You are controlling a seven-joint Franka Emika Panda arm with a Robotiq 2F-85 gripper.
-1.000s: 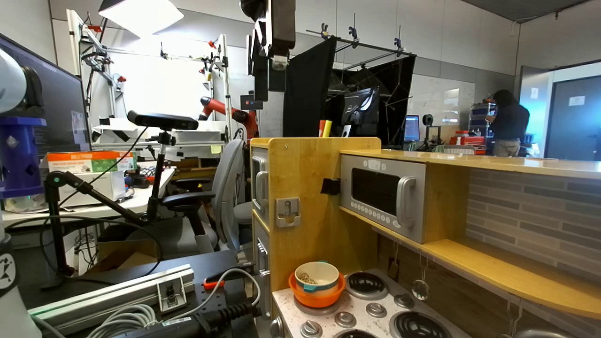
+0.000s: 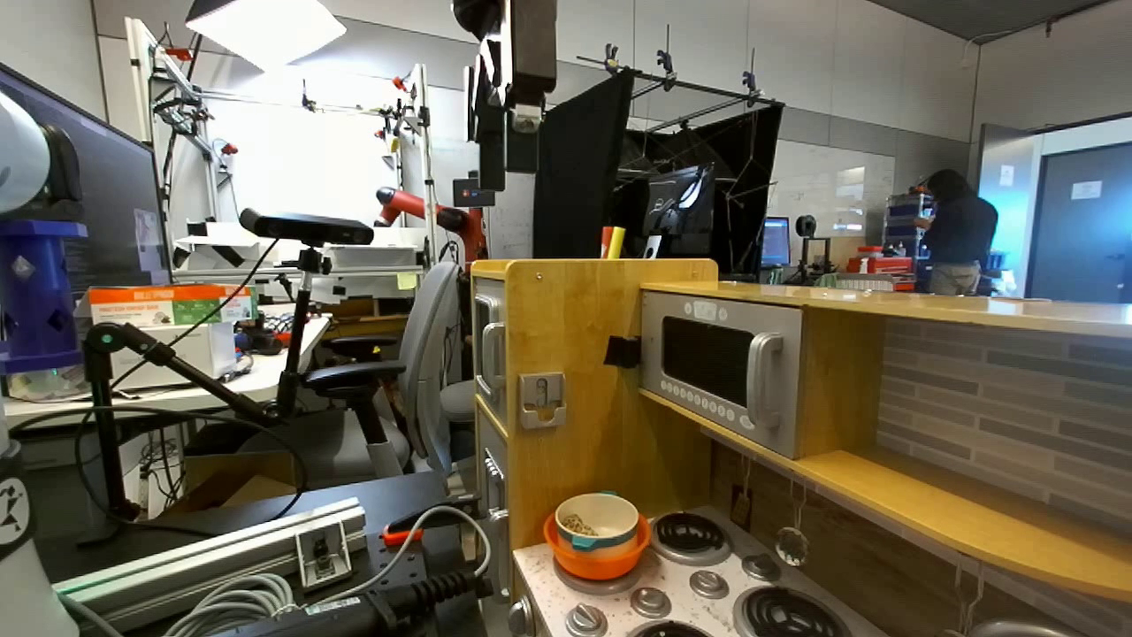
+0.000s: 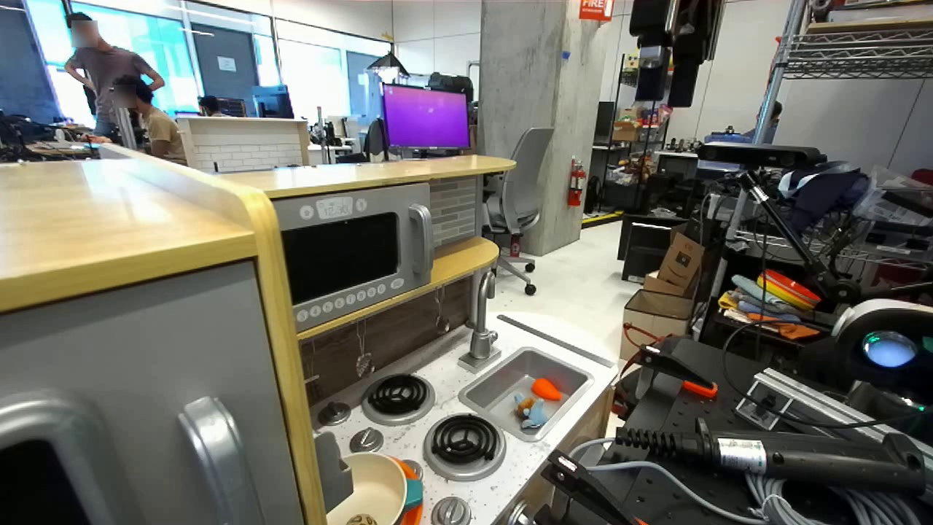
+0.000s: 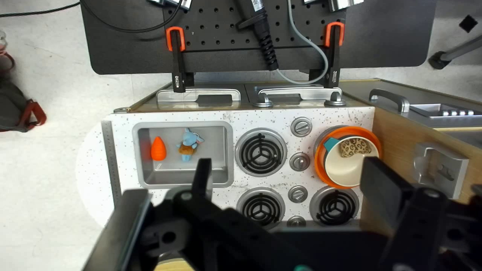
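Observation:
High above the toy kitchen my gripper stands open, its fingers wide apart with nothing between them. It also shows at the top of exterior view 2 (image 3: 666,83). A cream pot (image 4: 341,168) with teal handles sits inside an orange bowl (image 4: 321,162) on a burner, and a leopard-print item (image 4: 355,147) lies in the pot. In the grey sink (image 4: 210,177), an orange carrot-like toy (image 4: 158,149) rests behind and slightly right of a blue and brown plush toy (image 4: 189,140).
A tall wooden side panel (image 2: 610,372) rises beside the bowl. The microwave (image 2: 722,366) and shelf (image 2: 955,510) overhang the back of the stove. A faucet (image 3: 481,319) stands behind the sink. Black clamps (image 4: 178,58) grip the table edge in front.

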